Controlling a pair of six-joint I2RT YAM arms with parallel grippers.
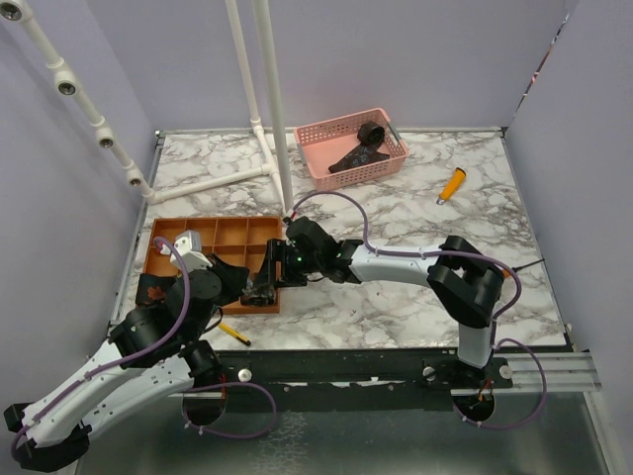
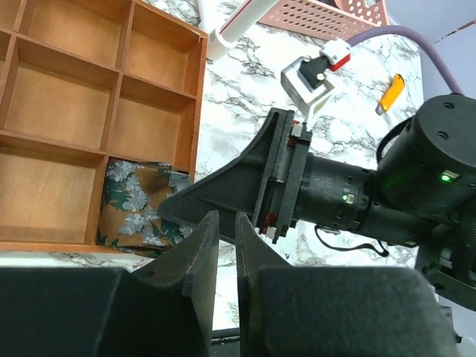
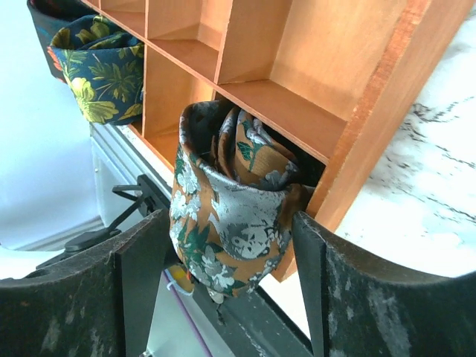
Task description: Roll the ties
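Observation:
A brown floral tie [image 3: 234, 230], loosely coiled, sits in the near right corner compartment of the wooden box; part of it rises above the rim in the right wrist view. My right gripper is open, one finger on each side of this tie; whether they touch it cannot be told. In the left wrist view, my left gripper is open by a narrow gap with nothing in it, near the same compartment. A dark blue floral tie [image 3: 104, 74] is rolled in the box's near left part. Dark ties [image 1: 362, 153] lie in the pink basket [image 1: 368, 177].
A yellow-handled tool [image 1: 235, 334] lies just in front of the box. An orange knife [image 1: 452, 185] is at the right of the table, and a screwdriver is mostly hidden by the right arm. White pipes [image 1: 213, 185] run behind the box. Several compartments stand empty.

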